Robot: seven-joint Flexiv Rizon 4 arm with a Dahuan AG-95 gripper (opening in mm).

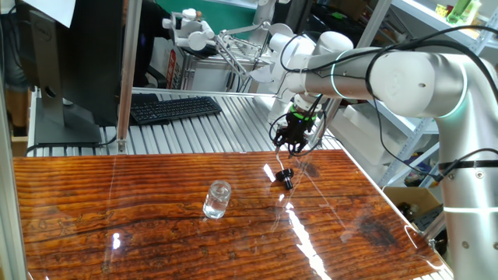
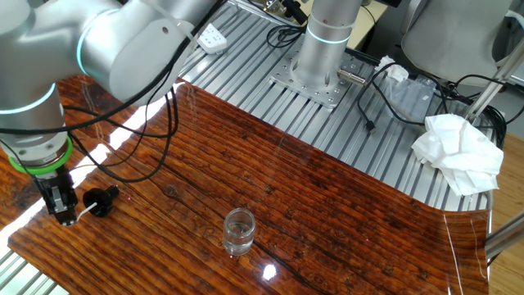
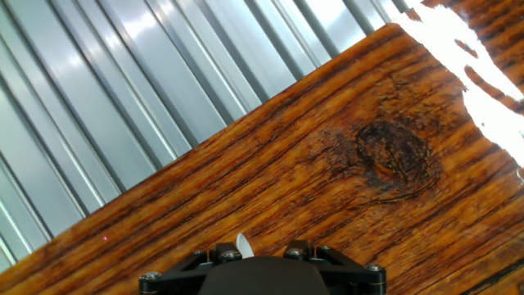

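Observation:
At the far right of the table in exterior view 1, my gripper points down with its fingers spread. In the wrist view, black fingers stand apart on either side of a dark dome; a white tip shows in the gap, near the left finger. Beside the gripper lies a small black object with a flange and a stub. A thin white rod runs from it to the fingertips; whether they touch it, I cannot tell. A clear glass stands upright mid-table, apart from the gripper.
The glossy wooden tabletop is mostly bare, with bright reflections. Ribbed metal decking borders it. A keyboard and monitor stand behind. Loose black cables hang from the arm. Crumpled white paper sits beyond one table corner.

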